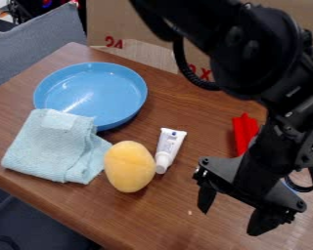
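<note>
My black gripper (233, 213) hangs low over the right side of the wooden table, open with nothing seen between its fingers. To its left lie a white tube (168, 148) with a white cap and a yellow, rounded object (129, 167). A red item (245, 130) sits behind the gripper, partly hidden by the arm. A light blue folded cloth (55, 146) lies at the left, beside a blue plate (91, 90).
A cardboard box (130, 29) stands along the back. The wooden table (159, 220) is bare at the front centre. Its left edge borders a grey surface (28, 59).
</note>
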